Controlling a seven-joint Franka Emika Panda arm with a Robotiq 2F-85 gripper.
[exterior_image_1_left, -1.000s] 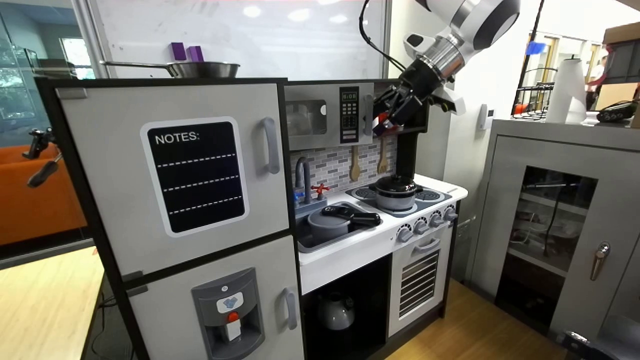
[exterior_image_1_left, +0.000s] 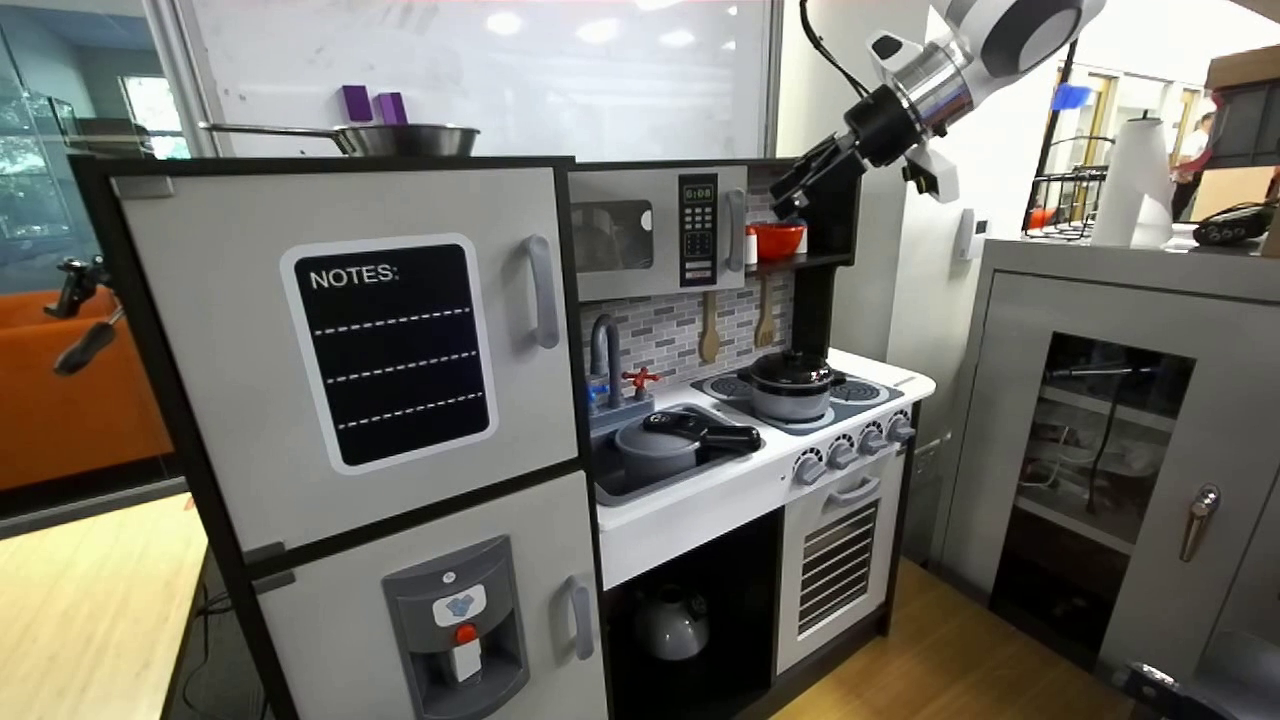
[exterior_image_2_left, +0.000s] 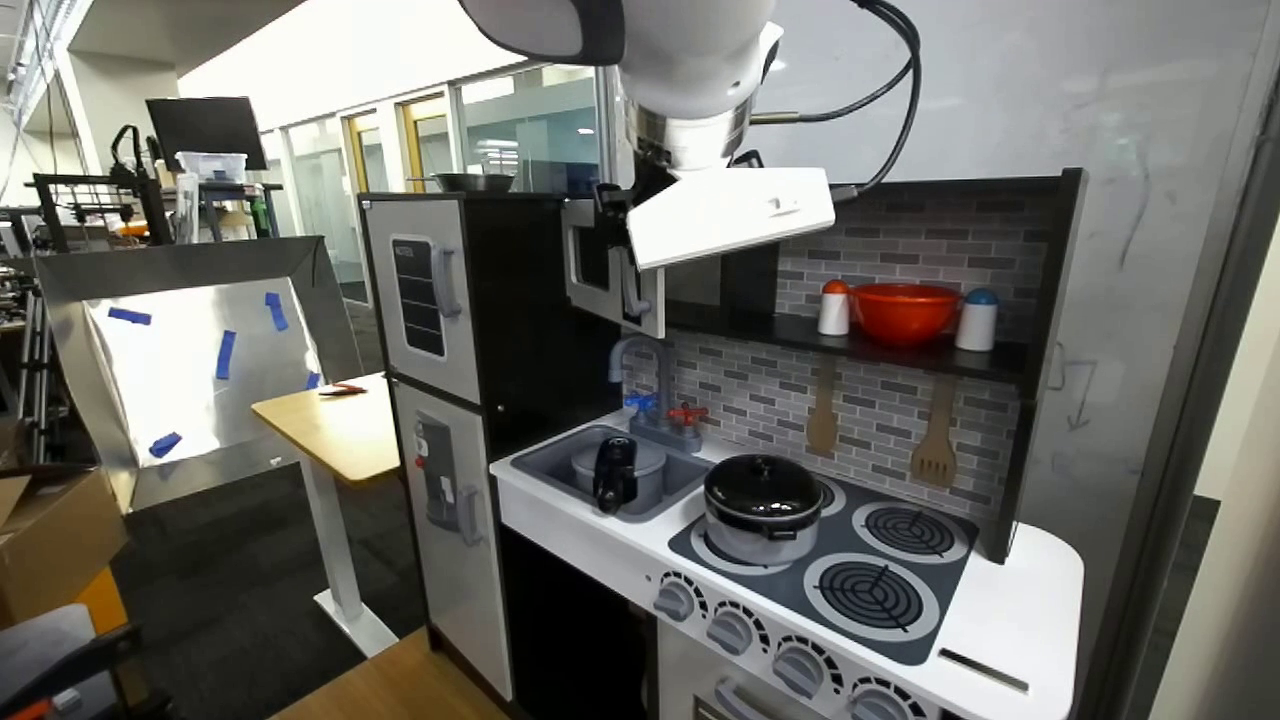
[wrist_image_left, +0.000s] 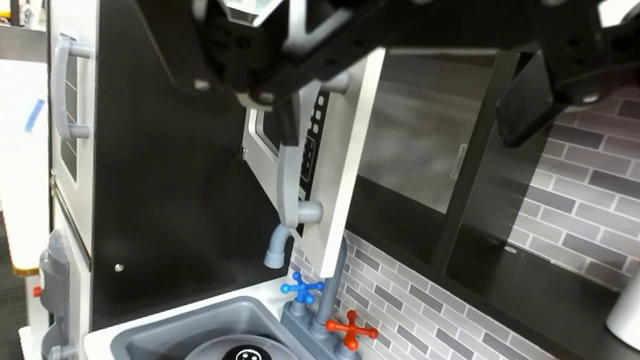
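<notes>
The microwave door (wrist_image_left: 346, 162) stands swung out from its dark cavity (wrist_image_left: 420, 120), its grey handle (wrist_image_left: 289, 186) on the outer face. My gripper is open, with its fingers spread wide and nothing held. One finger overlaps the top of the handle in the wrist view; contact cannot be told. The other finger (wrist_image_left: 528, 99) appears over the shelf side. In exterior view 1 the gripper (exterior_image_1_left: 792, 198) hangs right of the microwave handle (exterior_image_1_left: 737, 228), at about its upper end. A white camera housing (exterior_image_2_left: 732, 216) mostly hides the fingers in exterior view 2.
On the shelf beside the microwave stand a red bowl (exterior_image_2_left: 906, 314) and two shakers, one with an orange top (exterior_image_2_left: 834, 308), one blue-topped (exterior_image_2_left: 978, 322). Below are a lidded black pot (exterior_image_2_left: 764, 504) on the stove, a pan (exterior_image_1_left: 660, 450) in the sink and the faucet (exterior_image_2_left: 660, 372).
The arm and gripper have moved up and to the right in exterior view 1, uncovering more of the red bowl and the handle. The microwave door looks about the same.
</notes>
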